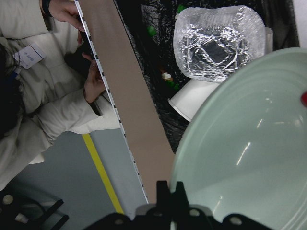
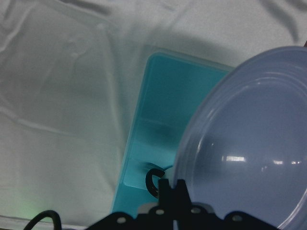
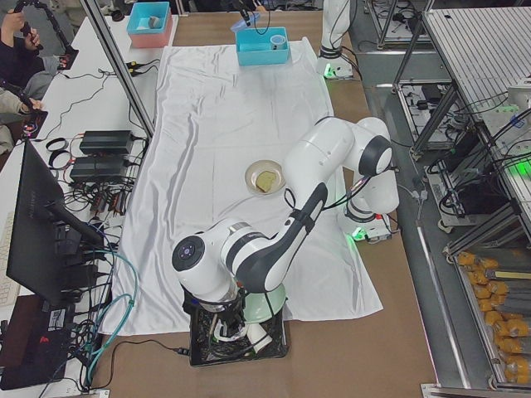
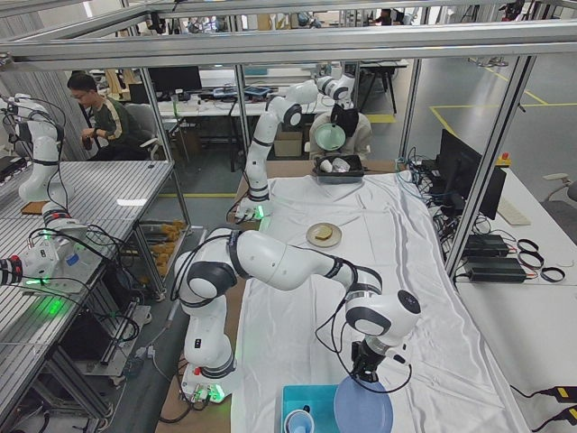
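Note:
My left gripper is shut on the rim of a pale green plate [image 1: 244,139], held over a black-lined bin [image 3: 199,348] with a crumpled foil container [image 1: 218,43] and white cups [image 1: 192,98]. My right gripper is shut on the rim of a blue plate [image 2: 244,134], held over a turquoise tub [image 2: 163,91] containing a light blue mug [image 4: 297,422]; only its dark handle shows clearly in the right wrist view.
A beige plate [image 4: 324,234] with a piece of food sits mid-table on the white cloth [image 3: 216,124], which is otherwise mostly clear. A person sits beyond the edge behind the bin. Monitors and cables crowd the side desk.

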